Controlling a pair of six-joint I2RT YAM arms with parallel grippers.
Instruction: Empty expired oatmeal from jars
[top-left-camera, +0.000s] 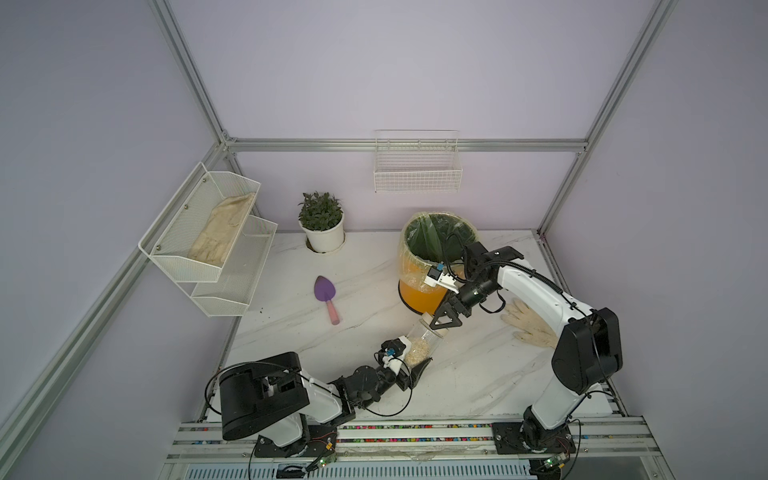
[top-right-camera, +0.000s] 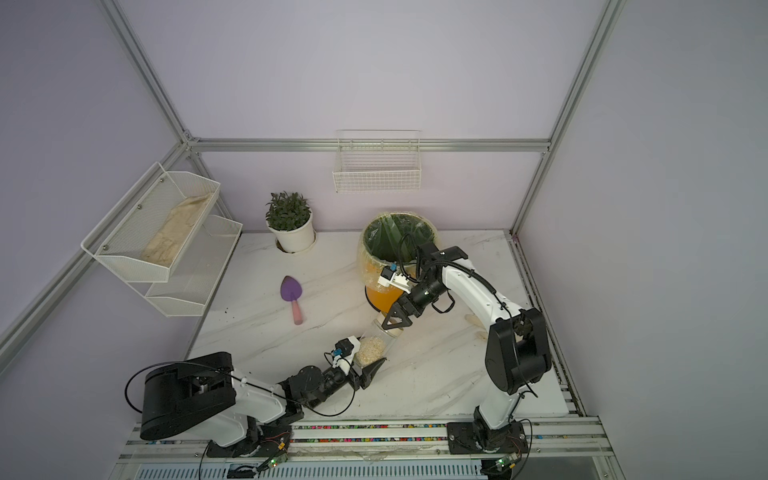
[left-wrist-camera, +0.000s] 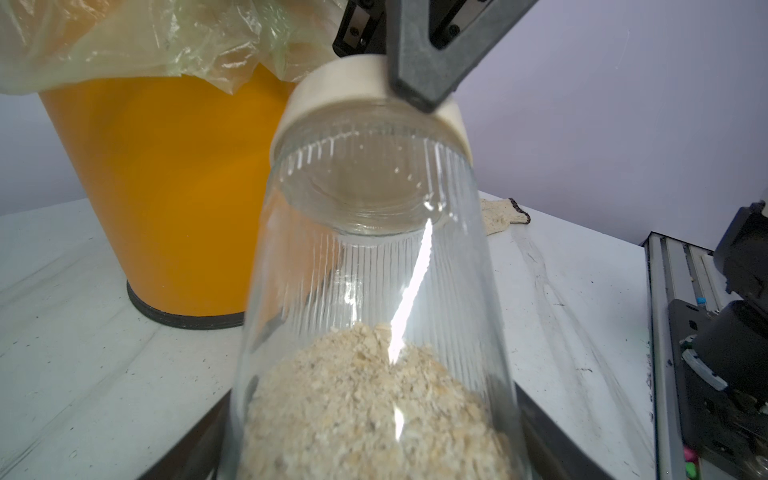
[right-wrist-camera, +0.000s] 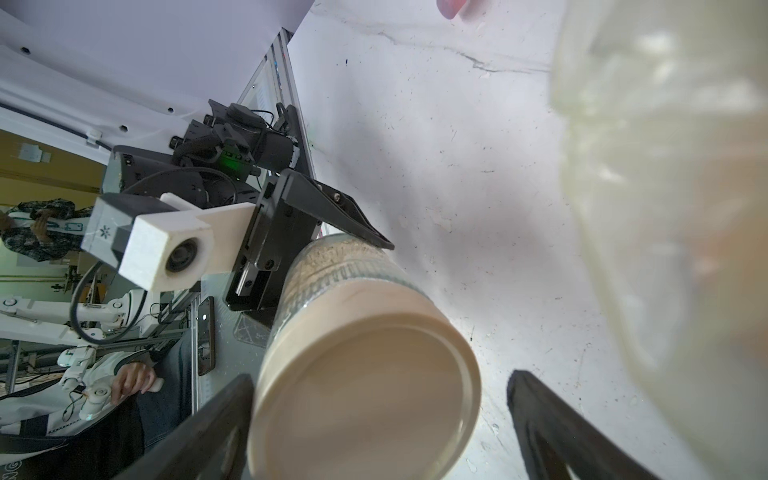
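A clear jar (left-wrist-camera: 384, 288) with a cream lid (right-wrist-camera: 368, 400) and pale oatmeal (left-wrist-camera: 376, 408) in its lower half is tilted, its lid end toward the bin. My left gripper (top-left-camera: 414, 373) is shut on the jar's lower part. Around the lid stands my right gripper, open; its left finger (right-wrist-camera: 200, 440) is close to the lid and a gap shows on the other side. The lid is on the jar. Behind the arms stands an orange bin (left-wrist-camera: 176, 192) with a green liner (top-left-camera: 438, 236), its top open.
A purple trowel (top-left-camera: 325, 289) lies left of the jar, and a potted plant (top-left-camera: 321, 220) stands at the back left. Gloves (top-left-camera: 529, 324) lie under the right arm. A white rack (top-left-camera: 216, 232) hangs at the left. The front right table is clear.
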